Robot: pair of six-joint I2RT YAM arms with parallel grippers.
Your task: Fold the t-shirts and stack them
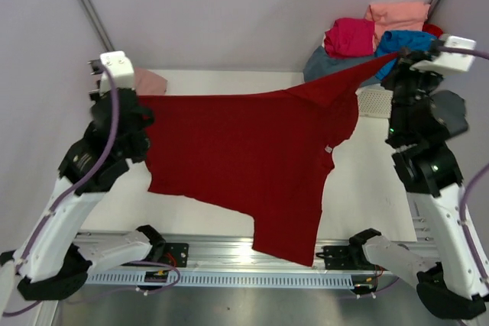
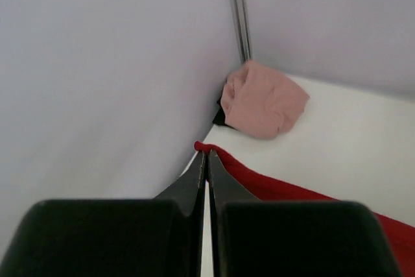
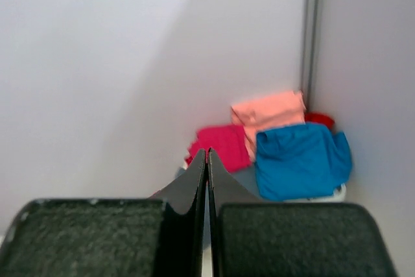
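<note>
A dark red T-shirt (image 1: 229, 150) hangs stretched between both grippers, its lower part lying on the white table (image 1: 359, 196) and hanging over the front edge. My left gripper (image 1: 118, 93) is raised at the left, shut on the shirt; in the left wrist view (image 2: 204, 150) red cloth is pinched at its tips. My right gripper (image 1: 397, 62) is raised at the right, with a shirt corner drawn up to it in the top view; in the right wrist view its fingers (image 3: 217, 186) are shut, with the folded pink, blue and red cloths showing behind them.
A white basket (image 1: 373, 101) at the back right holds folded pink, blue and red cloths (image 3: 298, 160). A pale pink cloth (image 2: 262, 102) lies at the back left. Walls bound both sides and the back.
</note>
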